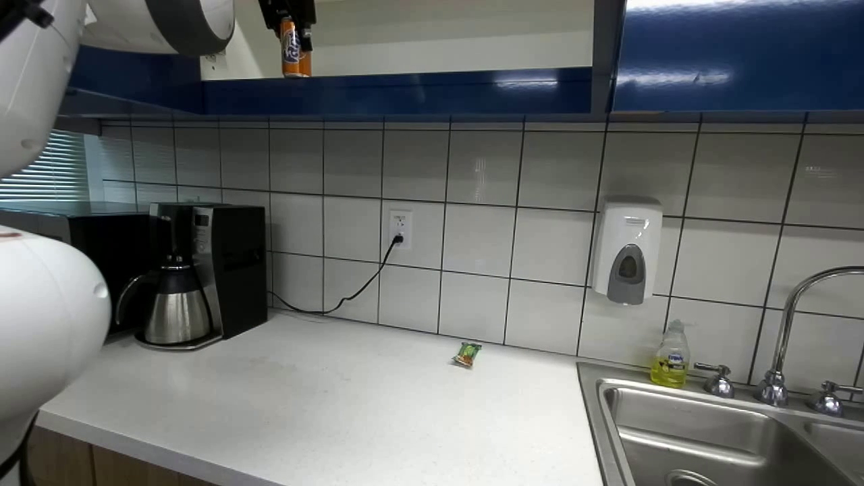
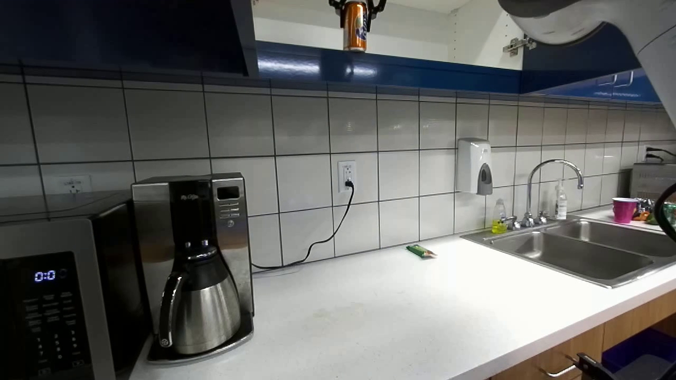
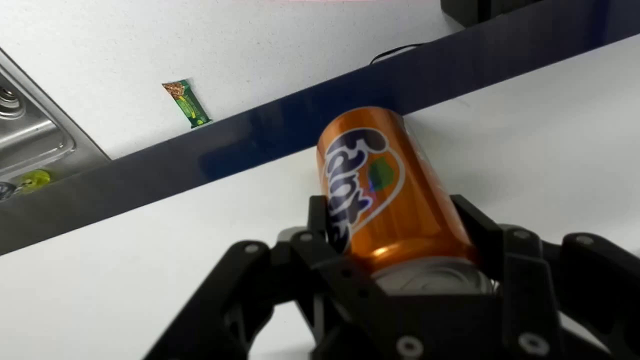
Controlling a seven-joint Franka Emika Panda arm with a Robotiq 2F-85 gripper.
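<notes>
An orange Fanta can stands between the fingers of my gripper, which is shut on its sides near the top. In exterior view 1 the can is upright at the front of the open wall cabinet, its base close to the blue bottom edge. From exterior view 2 the same can shows below the dark fingers, the rest of the gripper being cut off by the frame. Whether the can's base touches the cabinet shelf I cannot tell.
The blue cabinet edge runs below the opening, and a hinge sits on its side. On the mostly clear counter lies a green snack bar. A coffee maker stands left, the sink right.
</notes>
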